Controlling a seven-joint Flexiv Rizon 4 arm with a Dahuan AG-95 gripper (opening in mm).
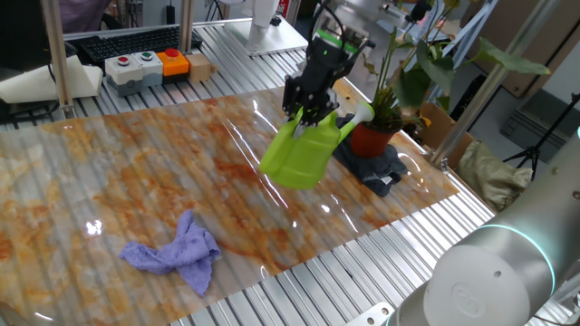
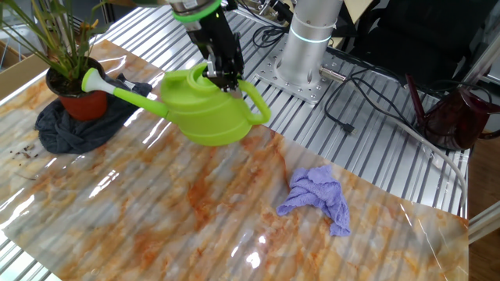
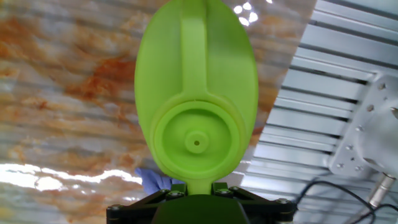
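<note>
A bright green watering can hangs above the marbled sheet, held by my gripper. Its long spout points at the potted plant, and the pale rose at the spout's end is close to the pot's rim. No water shows coming out. In the wrist view, the can's round cap faces the camera, and the fingers are closed on the green handle just below it. The plant's reddish pot stands on a dark cloth.
A crumpled purple cloth lies on the marbled sheet, which is otherwise mostly bare. Button boxes sit along the far edge. A dark red jug and loose cables are off the sheet.
</note>
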